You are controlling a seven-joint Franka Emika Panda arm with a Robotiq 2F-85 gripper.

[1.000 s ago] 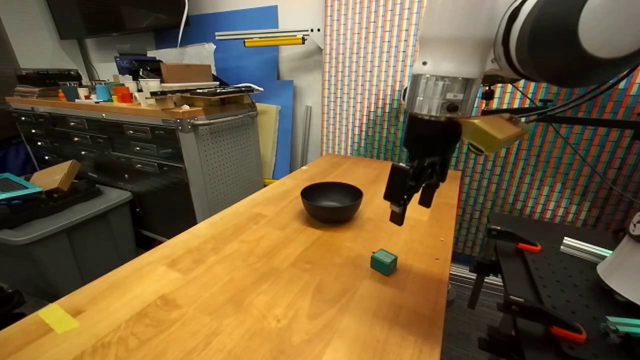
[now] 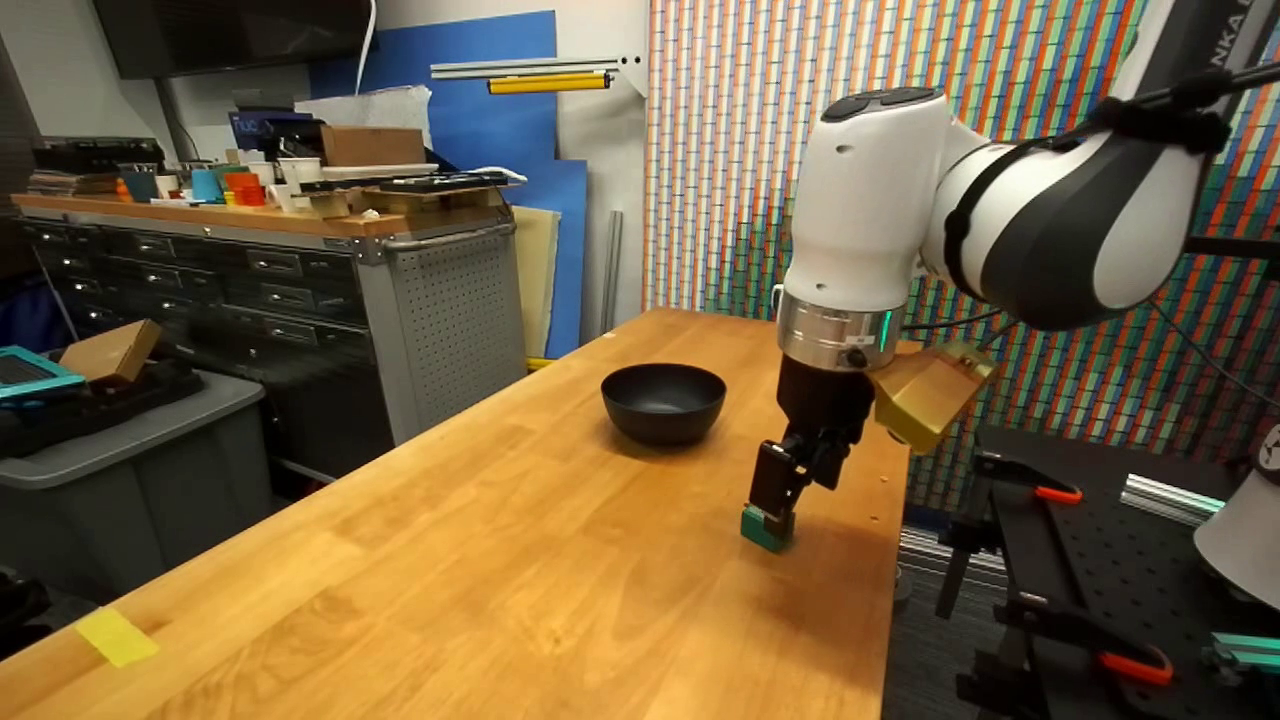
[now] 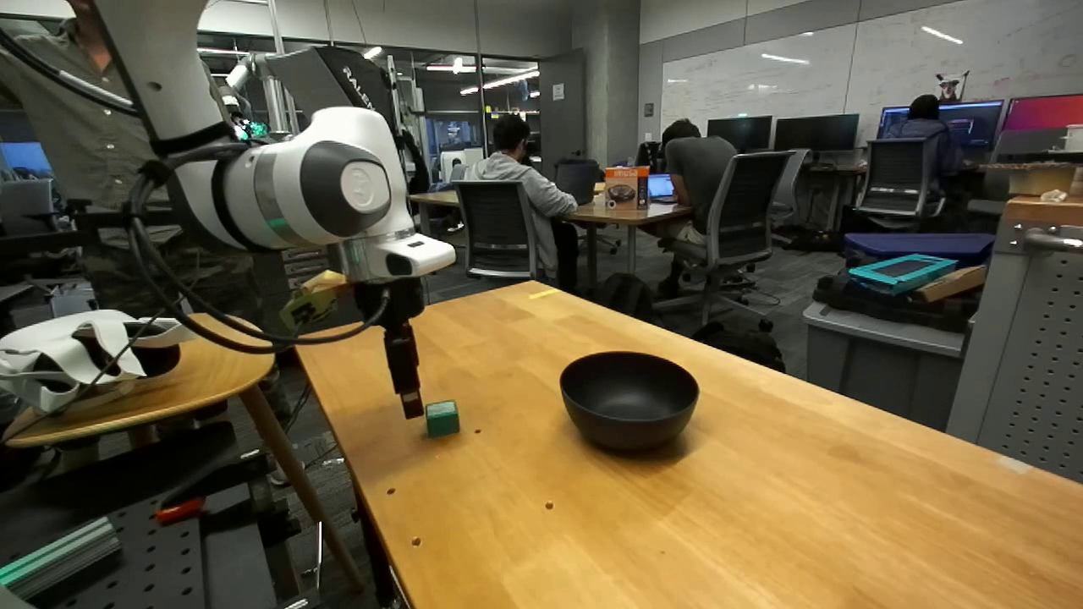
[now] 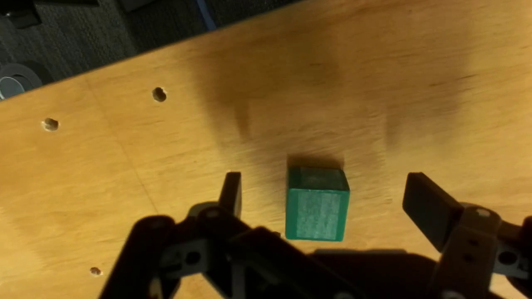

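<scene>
On the wooden table sits a small green block [image 4: 317, 214], seen from above in the wrist view between the widely parted fingers of my gripper. Bare wood shows on both sides of it, so neither finger touches it there. In exterior view 1 the gripper [image 2: 794, 510] is low over the table, one finger partly covering the block [image 2: 761, 530]. From the other side, the block [image 3: 442, 418] appears just right of the gripper's [image 3: 411, 406] lowered fingertip. A black bowl [image 3: 629, 406] stands upright farther along the table and looks empty.
The wooden table [image 2: 516, 540] is otherwise mostly clear, with a few small holes and a yellow tape piece [image 2: 116, 636] at its far left. The table's edge runs close by the block. A black cart [image 2: 1080, 564] with clamps stands beyond that edge.
My gripper has come down from well above the table to the block's level, moving slightly left in exterior view 1. Block and bowl have stayed in place.
</scene>
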